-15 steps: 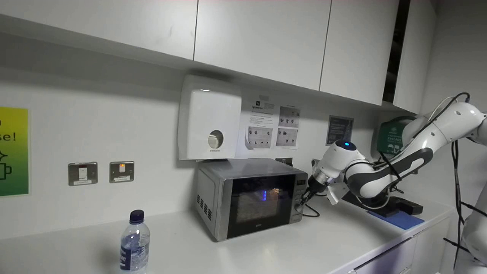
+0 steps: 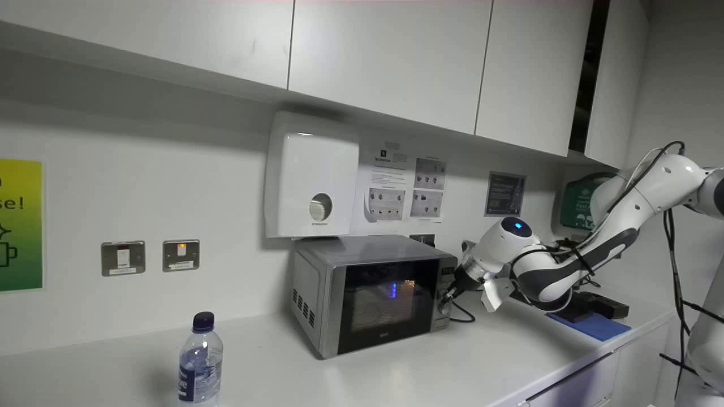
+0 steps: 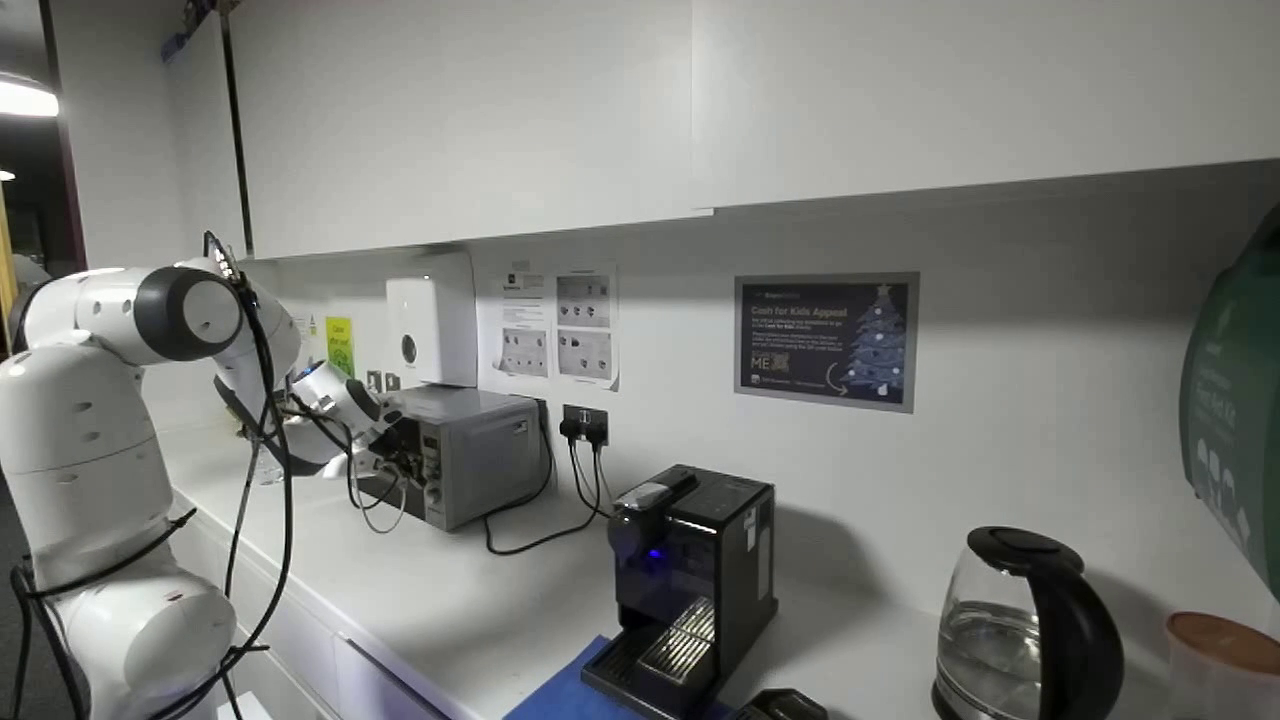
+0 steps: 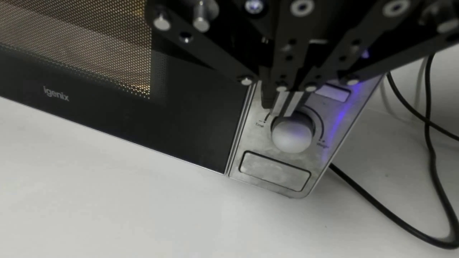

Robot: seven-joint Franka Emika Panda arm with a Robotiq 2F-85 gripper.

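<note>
A silver microwave (image 2: 319,288) with a black door stands against the wall, its door closed and a light showing through the mesh window (image 4: 77,38). On its control panel, in the wrist view, a round silver knob (image 4: 292,135) sits above a wide rectangular button (image 4: 275,170). My gripper is shut, its fingertips together at the knob's upper edge. They overlap the knob in this view; whether they touch it I cannot tell. In exterior view 1 the gripper (image 2: 444,298) reaches the panel from the right.
A water bottle (image 2: 201,366) stands at the front left. Black cables (image 4: 430,150) lie right of the microwave. A coffee machine (image 3: 708,576) and a glass kettle (image 3: 1008,624) stand farther along the counter. The counter before the microwave (image 2: 414,373) is clear.
The wrist has tilted and shifted slightly left and down, bringing the gripper closer against the microwave's panel. The upper arm moved a little left. Microwave and bottle have not moved.
</note>
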